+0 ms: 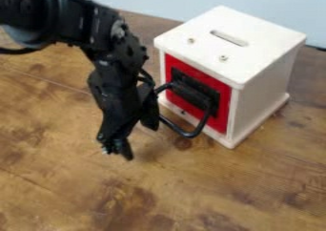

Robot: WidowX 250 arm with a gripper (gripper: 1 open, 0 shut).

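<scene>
My black gripper (117, 145) hangs low over the wooden floor, left of a white wooden box (232, 44). The box has a red front panel (220, 114) with a black fixture (193, 92) on it and a slot on top. A black U-shaped handle sticks out from the panel. Whether the fingers are open or shut is unclear.
The wooden surface (128, 201) is clear in the foreground and to the left. A pale wall runs along the back.
</scene>
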